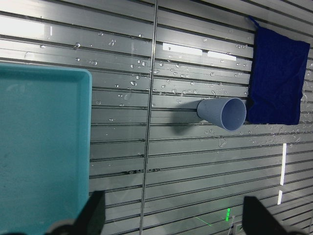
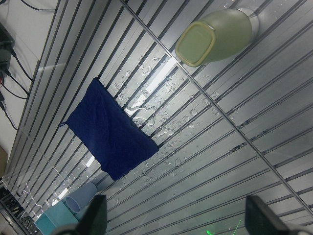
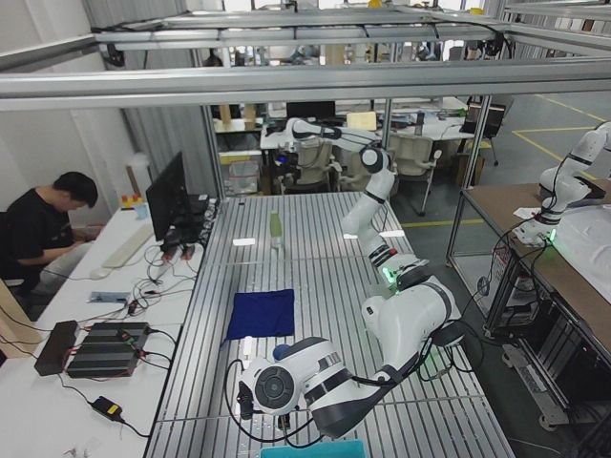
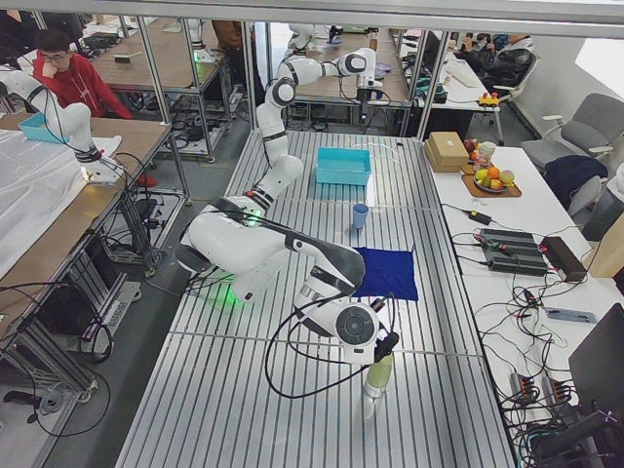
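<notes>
Water drops and small puddles lie on the slatted metal table (image 1: 195,171) around a dark blue cloth (image 2: 110,127), spread flat. A light blue cup (image 1: 210,110) stands between the cloth and a turquoise bin (image 1: 39,137). A pale green bottle (image 2: 220,36) stands beyond the cloth from the cup. My left gripper hangs open above the table beside the bin, nothing between its fingers. My right gripper is also open and empty, above the table near the bottle and cloth.
A white side desk (image 4: 487,331) runs along the table with electronic boxes, cables, a monitor, a fruit plate and cardboard boxes. Both arms rise from one long side of the table. Much of the tabletop is clear.
</notes>
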